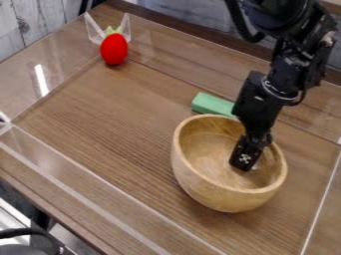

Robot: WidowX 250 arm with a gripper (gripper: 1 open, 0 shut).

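A black robot gripper (pixel 248 151) reaches down from the upper right into a wooden bowl (pixel 196 171) at the lower right of the table. Its fingertips are low inside the bowl, near its back right part; whether they are open, shut or holding something I cannot tell. A green block (pixel 212 105) lies just behind the bowl, partly hidden.
A red egg-shaped object (pixel 114 50) stands at the upper left beside a pale, pointed object (pixel 110 28). The wooden table (pixel 94 139) is clear across its middle and left. A wall runs along the back.
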